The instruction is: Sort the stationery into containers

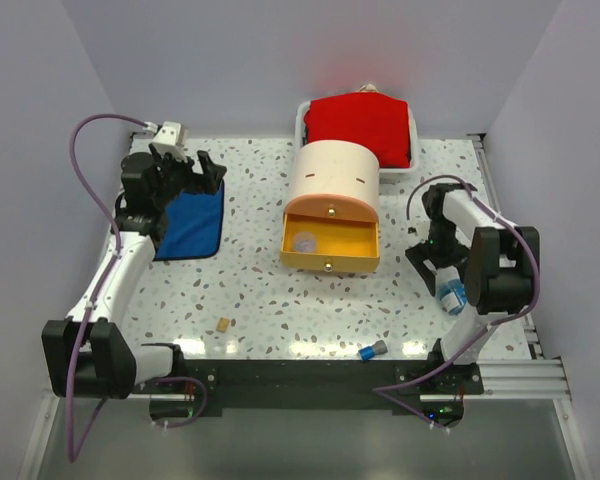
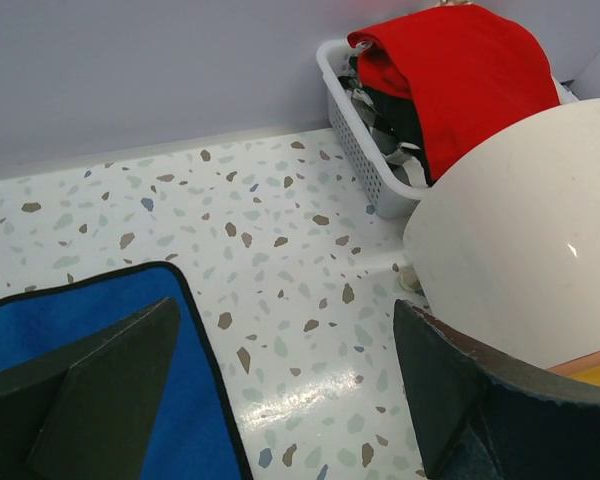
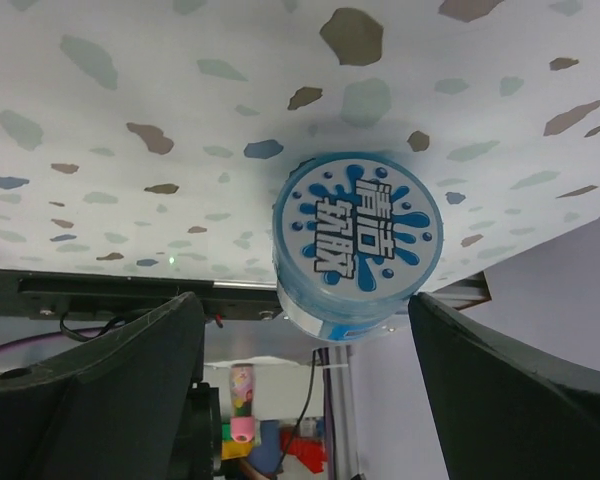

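Note:
A round blue-and-white tub (image 3: 358, 235) with splash print on its lid stands near the table's right edge. In the top view that tub (image 1: 451, 293) is partly covered by my right arm. My right gripper (image 1: 438, 274) is over it with fingers apart; in the right wrist view the tub shows beyond the gap between the fingers, not held. At the back left, my left gripper (image 1: 208, 172) is open and empty. The cream box's yellow drawer (image 1: 328, 262) is pulled out with a small clear round item (image 1: 304, 242) inside. A blue-and-grey piece (image 1: 373, 350) lies at the front edge.
A white basket (image 2: 365, 150) with red cloth stands behind the cream rounded box (image 1: 334, 175). On the left lies a blue mat (image 1: 192, 225). A small tan block (image 1: 223, 325) rests front left. Open table surrounds the drawer.

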